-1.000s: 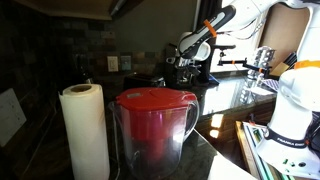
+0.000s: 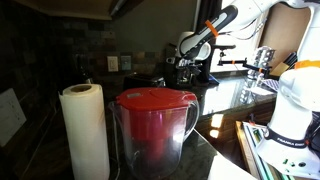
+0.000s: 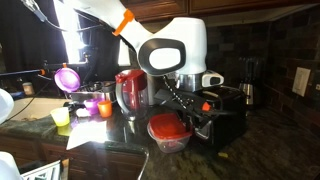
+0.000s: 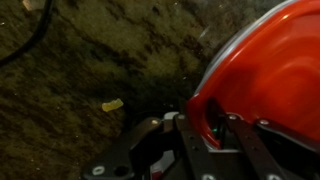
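Note:
A round tub with a red lid (image 3: 168, 127) sits on the dark counter in the second exterior view. In the wrist view, that red lid (image 4: 280, 75) fills the right side. My gripper is low in the wrist view, its dark fingers right at the lid's near-left rim. How far apart the fingers stand, and whether the rim is between them, is hard to make out. The white arm (image 3: 178, 48) comes down over the tub from above; the first exterior view hides the tub.
Behind the tub stands a red pitcher (image 3: 131, 91), with cups (image 3: 105, 108) to its left. A dark appliance sits close on the tub's right. A paper towel roll (image 2: 87, 132) is near the first exterior camera. Counter (image 4: 75, 110) with a dark cord and a small yellowish scrap on it lies left of the lid.

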